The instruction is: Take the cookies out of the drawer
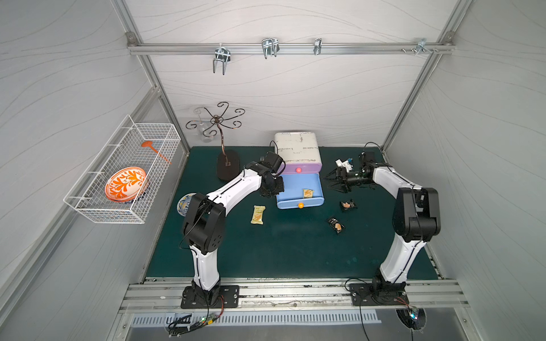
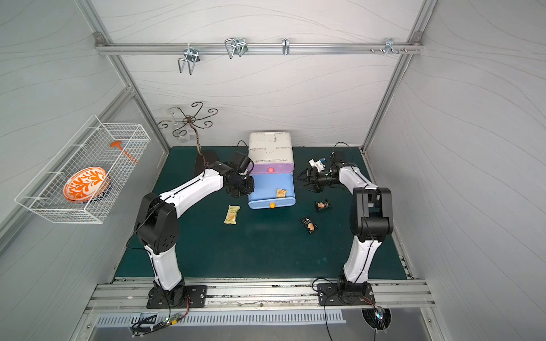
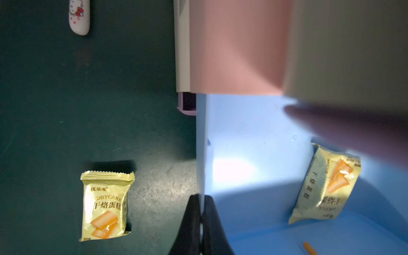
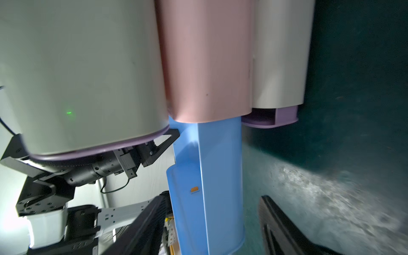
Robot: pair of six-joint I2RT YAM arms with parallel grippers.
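The blue drawer (image 1: 291, 180) stands pulled out below the pink one. Inside lies one yellow cookie packet (image 1: 307, 193), near its front right corner. A second yellow cookie packet (image 3: 103, 206) rests on the table, left of the drawer. At the drawer's left side wall, my left gripper is shut; its tips meet at the rim, and I cannot tell whether the thin edge is between them. My right gripper is open and empty, just right of the drawer, with a gap to its side wall in the top left view.
Two black packets (image 1: 347, 205) (image 1: 336, 225) lie to the right of and in front of the drawer. A metal stand (image 1: 228, 164) rises at back left, and a wire basket (image 1: 156, 196) hangs on the left wall. The front table is otherwise clear.
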